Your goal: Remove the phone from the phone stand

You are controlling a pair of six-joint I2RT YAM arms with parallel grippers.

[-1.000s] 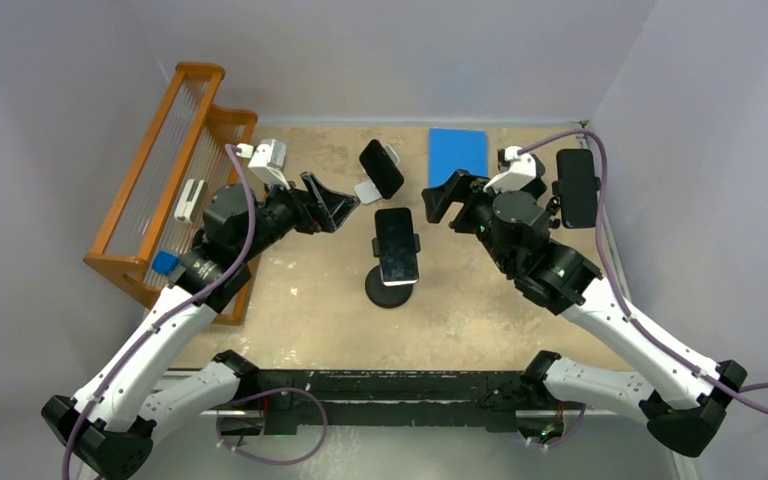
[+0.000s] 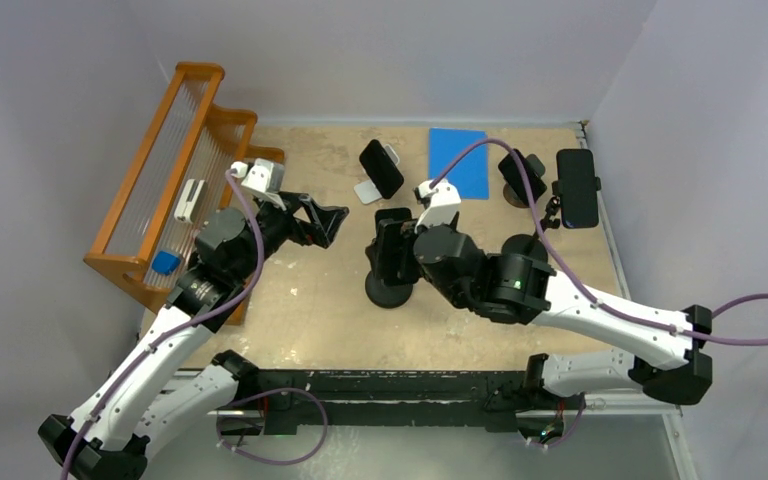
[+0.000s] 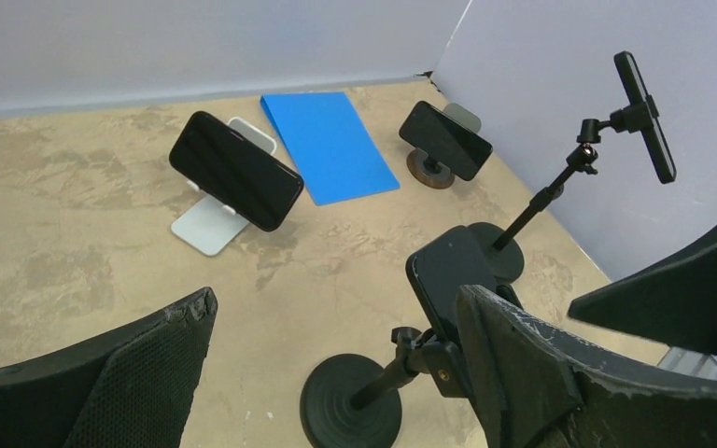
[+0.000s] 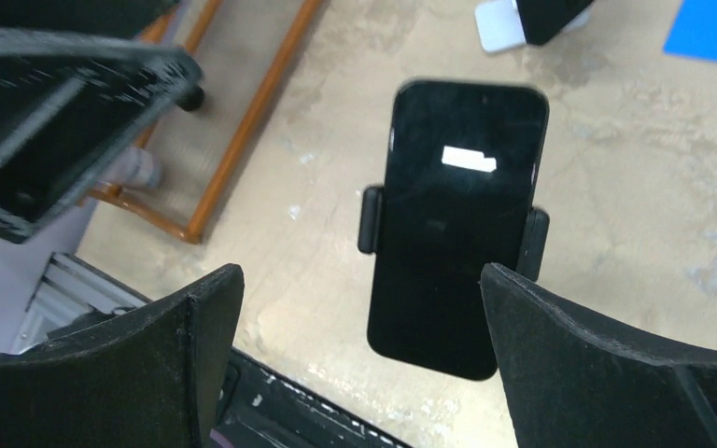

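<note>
A black phone (image 4: 453, 224) stands in a clamp-style phone stand, its side arms (image 4: 371, 220) gripping both edges. In the left wrist view the stand's round black base (image 3: 350, 406) rests on the table. My right gripper is open just in front of the phone; the right finger (image 4: 569, 364) overlaps its lower edge in that view, and whether they touch I cannot tell. From the top, the right arm hides most of this phone. Open and empty, my left gripper (image 2: 330, 225) hangs to the left of the stand.
Behind are a phone on a white stand (image 3: 210, 224), a blue sheet (image 3: 331, 145) and a phone on a small round stand (image 3: 446, 138). A taller stand (image 3: 546, 196) holds another phone at the right. A wooden rack (image 2: 175, 170) fills the left side. Front-left table is otherwise clear.
My right gripper has swung left from beside the stand to over the phone, covering it in the top view. The left gripper has drawn back slightly to the left.
</note>
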